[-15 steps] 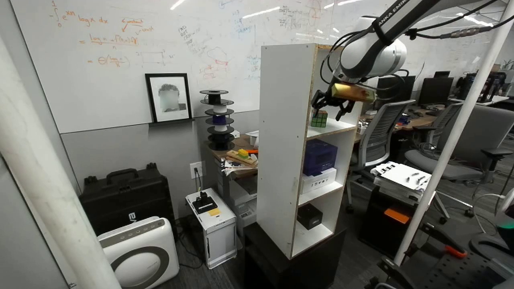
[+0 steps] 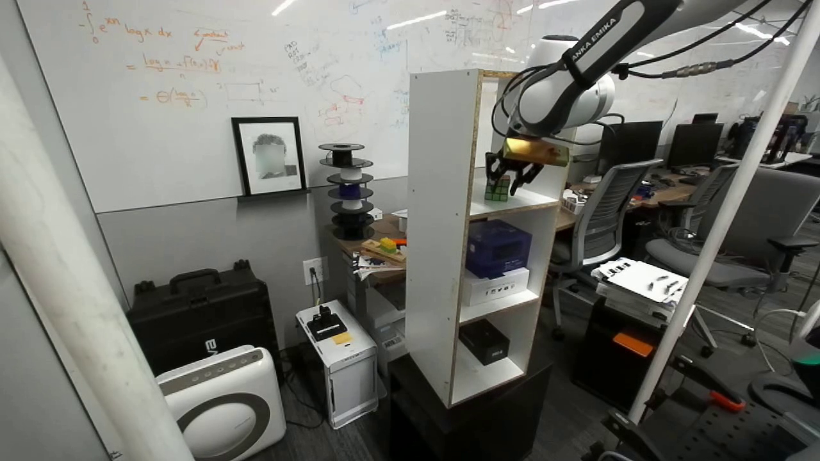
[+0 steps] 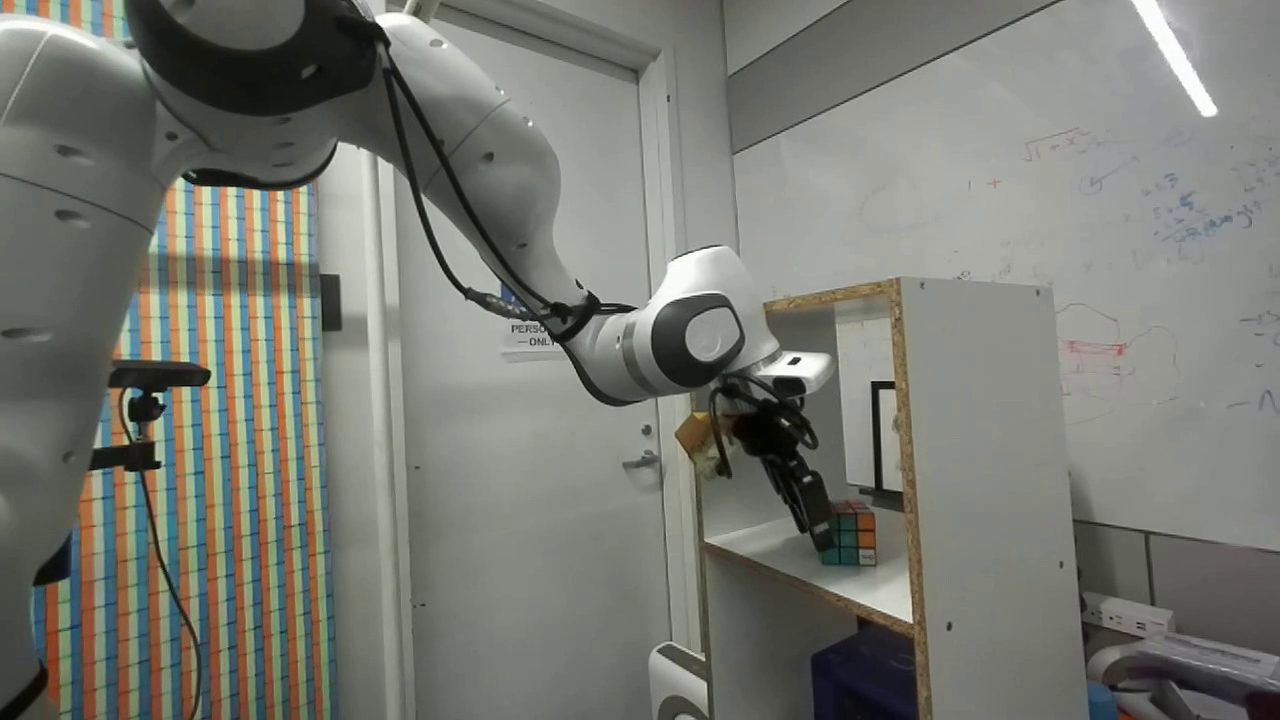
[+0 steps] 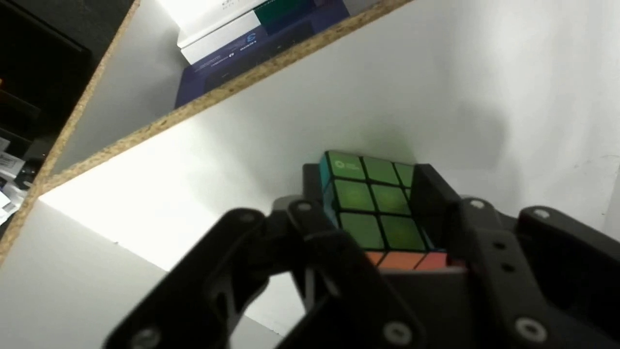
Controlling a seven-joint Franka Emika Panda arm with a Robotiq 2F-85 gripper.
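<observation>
A Rubik's cube [image 4: 355, 196] with a green face toward the wrist camera and an orange side below rests on the top shelf [image 2: 523, 201] of a white shelf unit [image 2: 438, 230]. My gripper reaches into this compartment, tilted downward, its black fingers [image 4: 312, 181] on either side of the cube. The right finger covers part of the green face in the wrist view; the left finger is close against the blue side. Whether both pads press on it does not show. From the other side, the cube [image 3: 855, 536] sits at the fingertips, low on the board.
Below the cube's compartment are a dark blue box [image 2: 498, 247] on a white box [image 2: 496, 285], and lower a black box [image 2: 484, 341]. The unit's side panel [image 3: 990, 480] stands close to the hand. Free board surface [image 4: 465, 87] lies around the cube.
My arm has moved left in exterior view 1, and the fingers stand closer together around the cube. The shelf unit has shifted and turned too, its front edge now further left, the cube with it.
</observation>
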